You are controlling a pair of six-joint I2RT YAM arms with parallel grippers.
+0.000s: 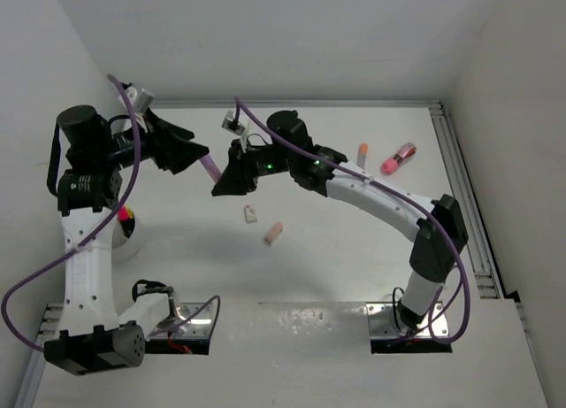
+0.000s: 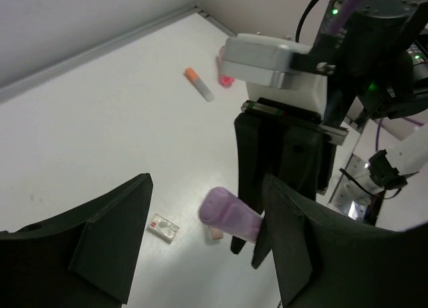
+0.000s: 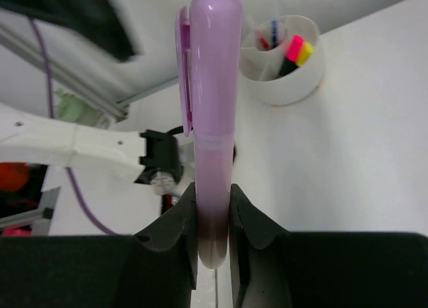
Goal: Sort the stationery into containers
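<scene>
A lilac pen (image 3: 212, 101) is upright in the right wrist view, held near one end by my right gripper; from the top it slants at centre-left (image 1: 209, 165). My left gripper is open beside it, the pen's end showing between and beyond its fingers in the left wrist view. A white holder (image 3: 287, 84) with markers stands at the left. On the table lie an orange-tipped stick (image 1: 362, 157), a pink item (image 1: 398, 158), a small pale block (image 1: 250, 213) and a pinkish block (image 1: 273, 234).
The white table (image 1: 336, 257) is mostly clear. Walls and metal rails border it at the back and sides. Both arms occupy the space above its left and middle.
</scene>
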